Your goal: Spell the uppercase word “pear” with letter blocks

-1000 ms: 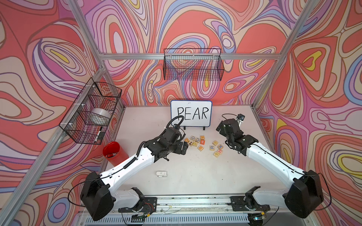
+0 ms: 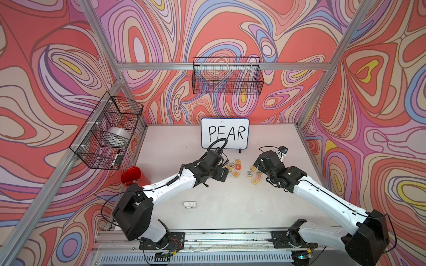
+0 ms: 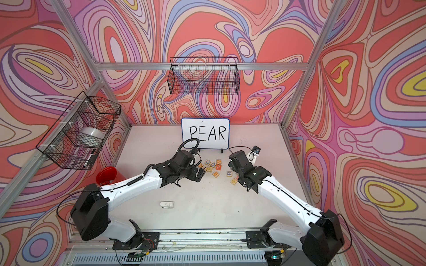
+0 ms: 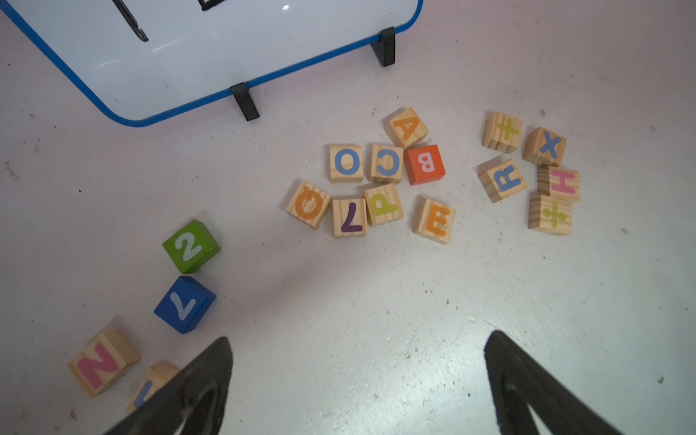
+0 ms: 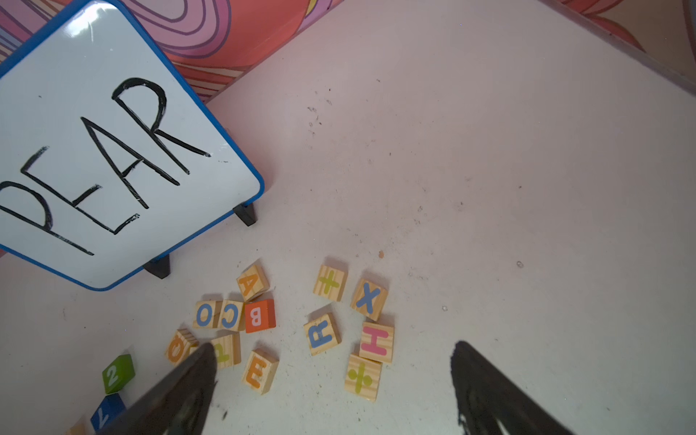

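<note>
In the left wrist view, the wooden P block (image 4: 382,203) touches other blocks in a cluster. The orange-lettered E block (image 4: 435,221) lies slightly apart, to its right. At the cluster's back, the A block (image 4: 407,127) is by a red B block. Farther right is the blue-lettered R block; the right wrist view shows this R block (image 5: 321,333) too. My left gripper is open above the table, its spread fingers empty. Also open and empty, my right gripper hangs over the right-hand blocks.
A whiteboard (image 2: 225,126) reading PEAR stands behind the blocks. Other blocks lie around, including a green 2 (image 4: 191,247) and a blue 7 (image 4: 185,304). A white object (image 2: 190,204) rests front left. The front middle of the table is clear.
My left arm has shifted right, coming over the left part of the block cluster in the top left view. My right arm moved lower.
</note>
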